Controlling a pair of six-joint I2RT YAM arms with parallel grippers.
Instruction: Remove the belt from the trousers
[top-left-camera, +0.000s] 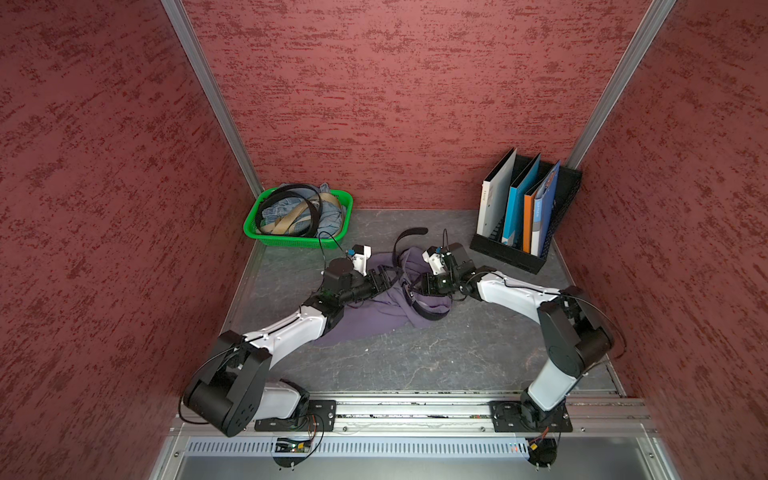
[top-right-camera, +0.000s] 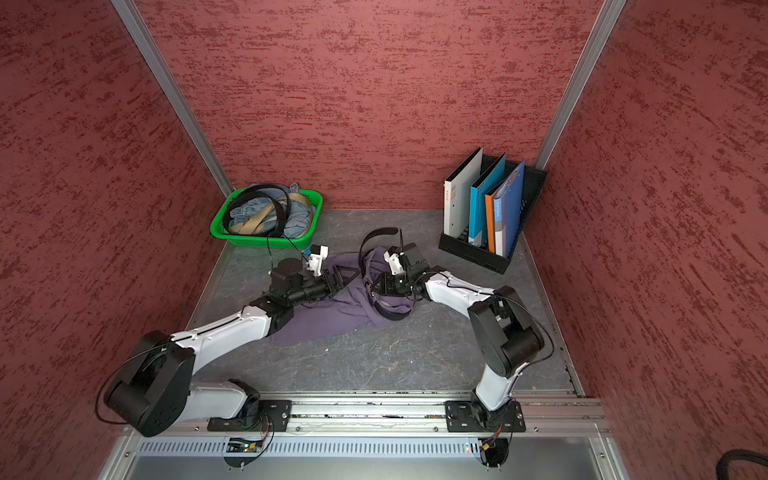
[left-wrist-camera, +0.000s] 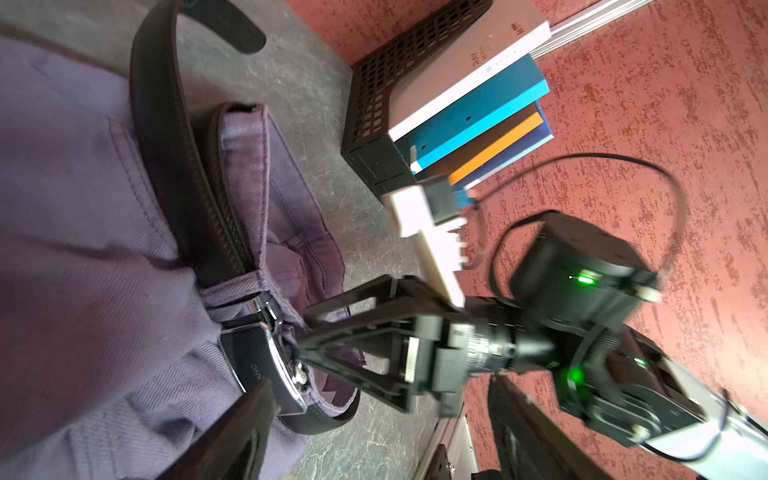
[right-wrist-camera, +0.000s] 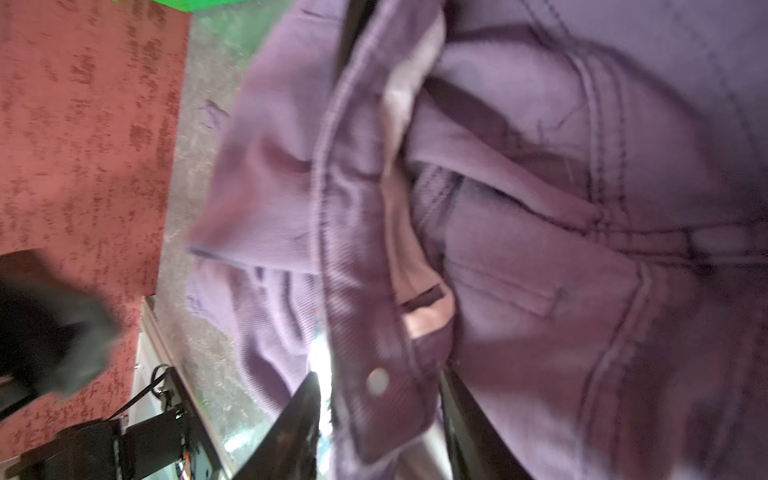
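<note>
Purple trousers (top-left-camera: 376, 317) lie crumpled on the table, a black belt (left-wrist-camera: 172, 160) still threaded at the waistband. Its free end (top-left-camera: 413, 231) curls up at the back, and its dark buckle (left-wrist-camera: 260, 352) faces up in the left wrist view. My left gripper hovers over the trousers left of the buckle, fingers apart with nothing between them. At the waistband (right-wrist-camera: 376, 320) on the other side is my right gripper; its fingers stand apart on either side of the waistband's end with its button. Whether they touch the cloth cannot be told.
A green basket (top-left-camera: 299, 240) with jeans and belts stands at the back left. Folders (top-left-camera: 496, 196) fill a black rack (top-left-camera: 504, 252) at the back right. Bare table lies in front of the trousers.
</note>
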